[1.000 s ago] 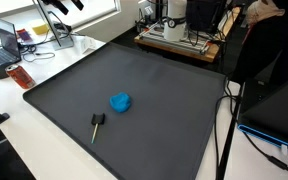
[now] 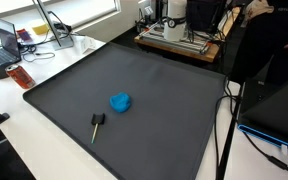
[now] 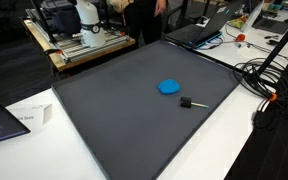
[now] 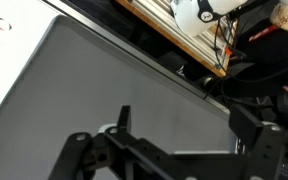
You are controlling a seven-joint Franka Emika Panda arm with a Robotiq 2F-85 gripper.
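A bright blue lump (image 2: 120, 102), perhaps cloth or something soft, lies on the dark grey mat (image 2: 164, 85). Near it on the mat is a small tool with a black head (image 2: 97, 118) and a thin pale handle. The second exterior view shows the same blue lump (image 3: 168, 87) and black-headed tool (image 3: 187, 102) a short way apart. My gripper is open in the wrist view, its two black fingers (image 4: 124, 119) wide apart. Only mat shows beneath it; neither the blue lump nor the tool is visible there.
An orange-red can (image 2: 21, 77) stands beside the mat's left corner. Loose black cables (image 3: 267, 80) and a laptop (image 3: 206, 28) lie along one side. A white stand (image 2: 176, 22) rises beyond the far edge. Most of the mat is bare.
In the first exterior view, the dark gripper at the top left has risen out of the picture over the last second. The blue lump and the tool have stayed put.
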